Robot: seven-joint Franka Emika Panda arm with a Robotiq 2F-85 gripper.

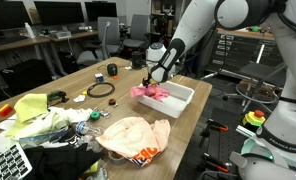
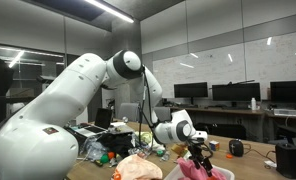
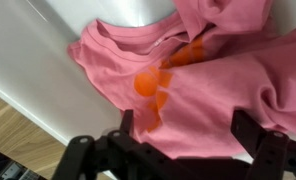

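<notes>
A pink cloth with an orange print, looking like a garment [image 3: 188, 90], lies in a white bin [image 1: 178, 104]. Its left part drapes toward the bin's near left side in the first exterior view. My gripper stands open above the cloth, its dark fingers apart at the bottom of the wrist view with pink fabric beneath them. In the first exterior view, the gripper [image 1: 148, 84] is small at the bin's far side, close to the pink fabric [image 1: 148, 92]. Whether the fingertips touch the cloth, I cannot tell.
On the table left of the bin lie a peach cloth [image 1: 135, 138], a black cloth [image 1: 63, 160] and a yellow-white cloth pile [image 1: 33, 118]. A black cable ring [image 1: 101, 89] sits farther back. Some bare wood shows behind the bin.
</notes>
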